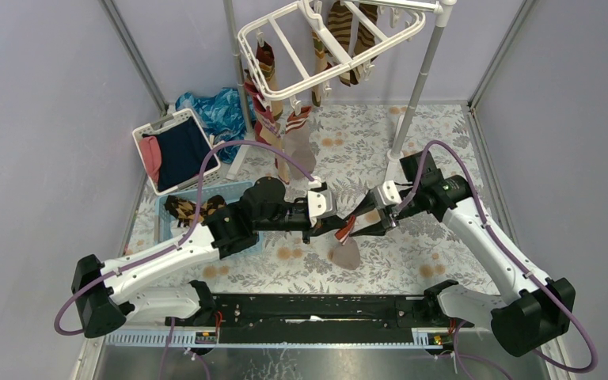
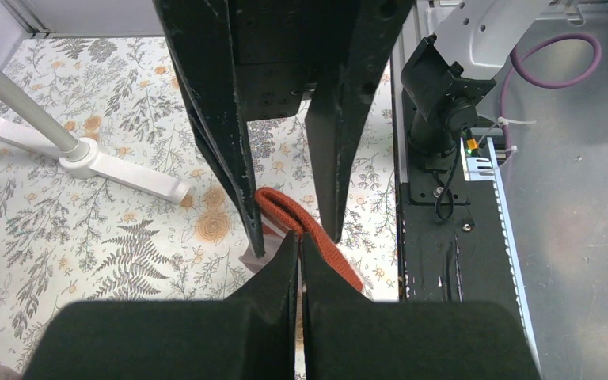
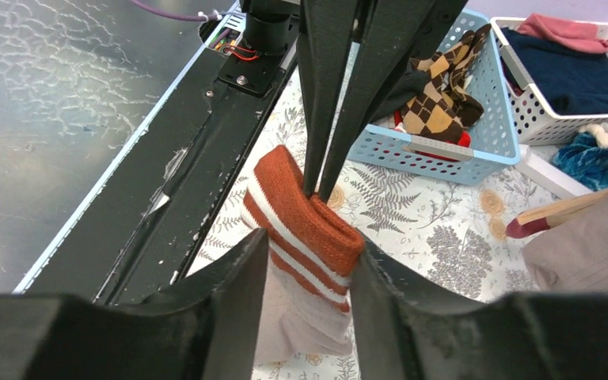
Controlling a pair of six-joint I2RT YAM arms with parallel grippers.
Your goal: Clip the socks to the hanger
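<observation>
A grey sock with an orange, white-striped cuff hangs between the grippers at the center of the top view. My left gripper is shut on the cuff, its fingertips pinching the edge in the right wrist view. My right gripper is part open around the cuff; in the left wrist view its two fingers stand either side of the orange fabric. The white hanger at the back carries several socks clipped to it.
A blue basket with socks stands at the left, a white basket behind it. A hanger stand pole rises at the back right, its foot on the patterned floor.
</observation>
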